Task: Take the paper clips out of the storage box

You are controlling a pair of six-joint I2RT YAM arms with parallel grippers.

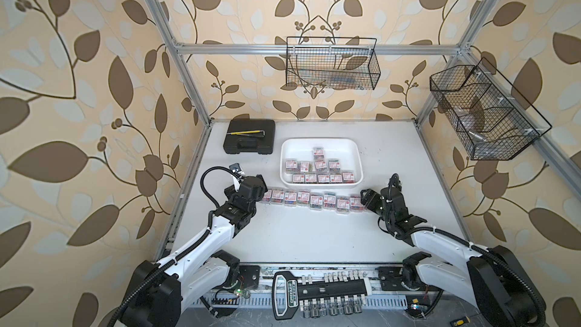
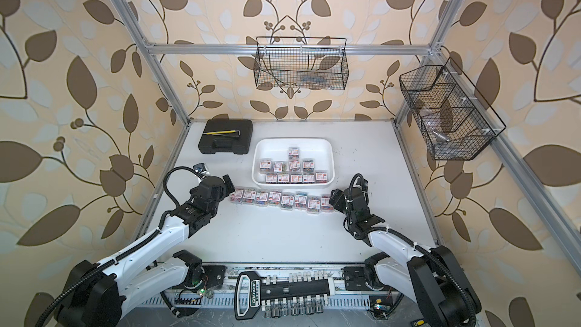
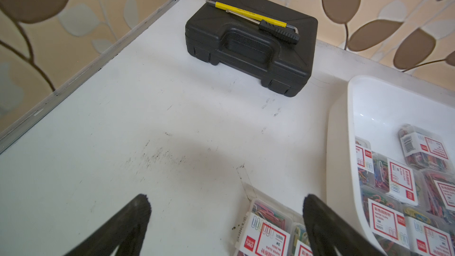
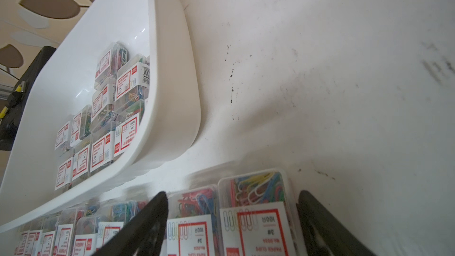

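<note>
In the top left view a row of clear paper clip boxes (image 1: 302, 198) lies on the table in front of the white storage box (image 1: 283, 166), which holds several more. At the row's right end is my right gripper. Its fingers stand apart; between them in the right wrist view show the end box (image 4: 256, 230) and the neighbouring box (image 4: 189, 232), with no firm hold visible. The right finger is close beside the end box; contact is unclear. My left gripper is open at the row's left end, its right finger overlapping a paper clip box (image 3: 263, 234) in view.
A black case (image 3: 256, 38) with a yellow pen and a cutter on top stands at the back left. Wire baskets (image 1: 331, 72) hang at the back and right. A socket rack (image 1: 323, 290) lies along the front. Table space in front of the row is clear.
</note>
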